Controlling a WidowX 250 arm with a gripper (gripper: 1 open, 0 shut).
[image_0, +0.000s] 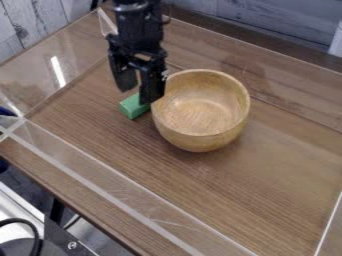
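Observation:
A black robot arm reaches down from the top of the view, its gripper hanging above a small green block. The gripper is open, its fingertips pointing down near the block's upper part; whether they touch it cannot be told. Right beside the block, to its right, sits a large round wooden bowl, which looks empty.
The wooden table has free room in front of the bowl and to its right. A clear strip or edge runs along the left side, and a dark cable lies at the lower left corner.

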